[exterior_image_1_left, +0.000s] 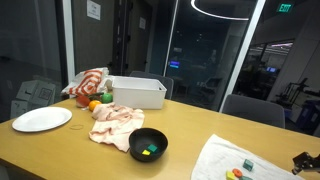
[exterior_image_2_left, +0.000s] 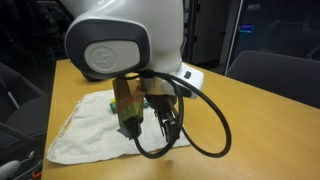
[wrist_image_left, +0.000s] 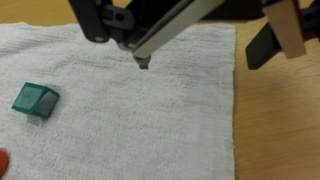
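My open gripper is over the right part of a white towel (wrist_image_left: 150, 125) in the wrist view, its fingers apart and nothing seen between them. Left of it on the cloth lies a green block (wrist_image_left: 36, 100), clear of the fingers. Part of a red-orange piece (wrist_image_left: 3, 162) shows at the left edge. In exterior view 1 the gripper (exterior_image_1_left: 304, 162) is at the far right edge, with the green block (exterior_image_1_left: 248, 163) and several coloured pieces on the towel. The arm (exterior_image_2_left: 125, 45) hides much of the towel in exterior view 2.
A black bowl (exterior_image_1_left: 148, 152) holds green and yellow blocks. Further left are a pink cloth (exterior_image_1_left: 115, 130), a white plate (exterior_image_1_left: 42, 119), a white bin (exterior_image_1_left: 140, 96) and fruit beside a striped cloth. Bare table lies between bowl and towel.
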